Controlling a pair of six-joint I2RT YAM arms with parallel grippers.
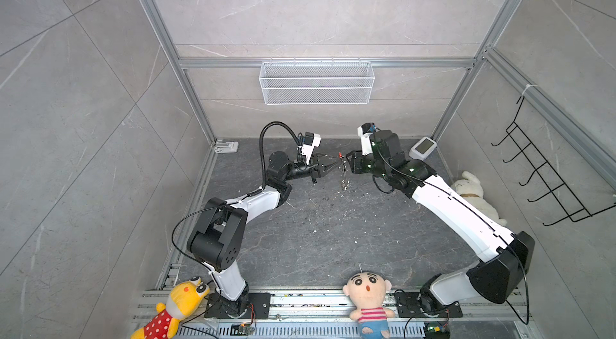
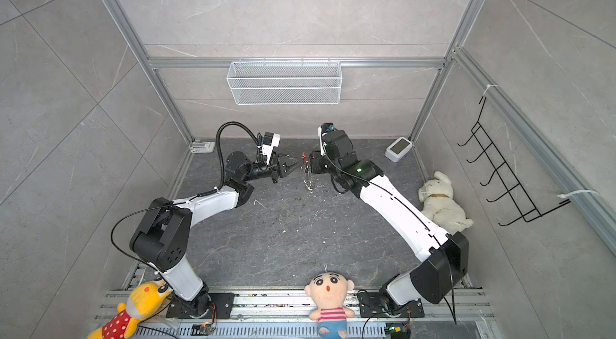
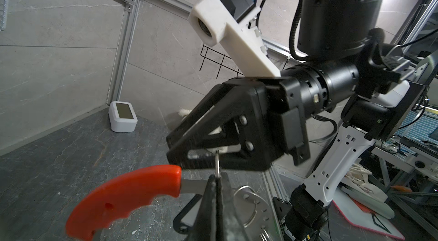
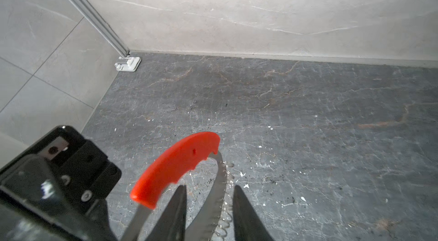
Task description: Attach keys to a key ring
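A red-handled metal piece (image 3: 123, 200) with a toothed blade (image 4: 214, 195) hangs with other metal bits between the grippers. My left gripper is shut on a thin upright metal ring at its fingertips; in the right wrist view its black body fills the lower left. My right gripper faces it from the right, close by, its blurred fingers apart; whether anything touches them is unclear. In both top views the hanging cluster (image 2: 308, 178) is too small to tell apart.
A white device (image 3: 122, 115) stands at the back right, a plush rabbit (image 2: 442, 204) by the right wall. A wire basket (image 1: 316, 82) hangs on the back wall, a black hook rack (image 1: 539, 172) on the right wall. A boy doll and a yellow plush toy sit at the front edge.
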